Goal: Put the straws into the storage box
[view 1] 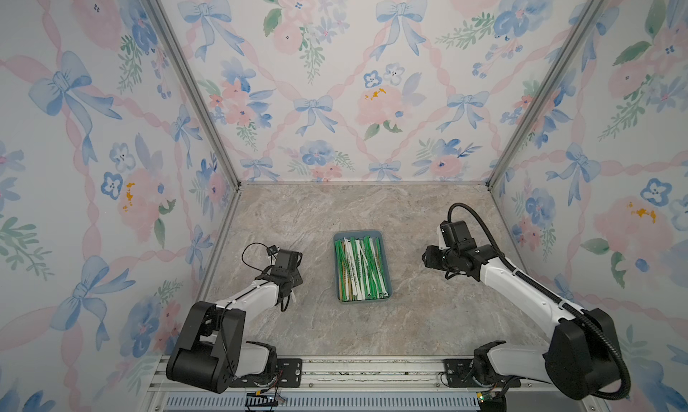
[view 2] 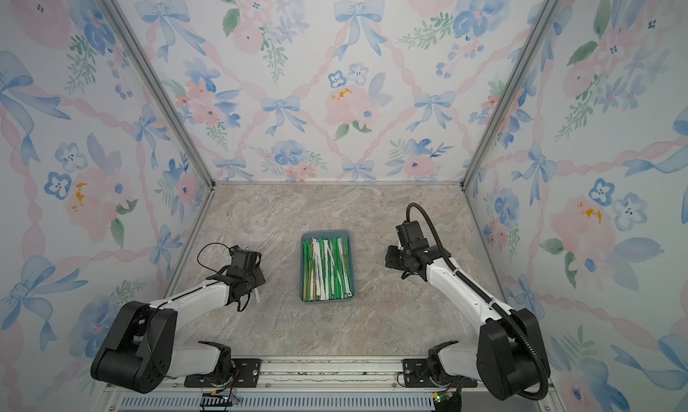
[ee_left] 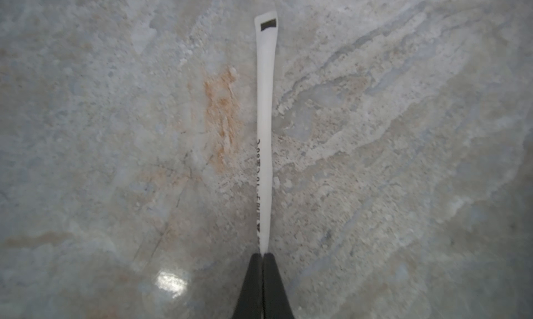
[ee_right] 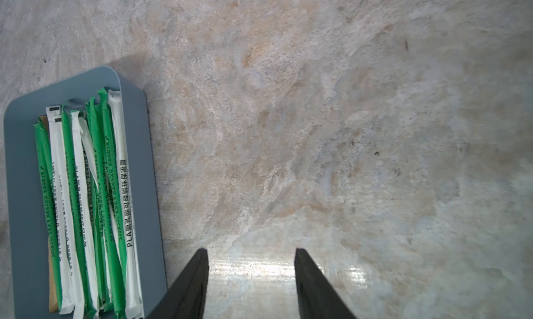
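Observation:
In the left wrist view a white paper-wrapped straw (ee_left: 264,113) runs up the frame, its far end flat with a dark mark. My left gripper is shut on it, the fingertips together around the straw; whatever lies behind them is hidden. From above, the left gripper (view 1: 290,293) hangs low at the left of the table. The blue-grey storage box (ee_right: 145,152) holds several green straws (ee_right: 105,202) and white straws, lined up lengthwise. My right gripper stands open to the right of the box, with only bare table between its fingers.
Marble-patterned table (view 1: 315,211) lies clear behind the box and between it and both arms. Floral walls (view 1: 322,89) enclose the back and sides. No other loose straw shows on the table.

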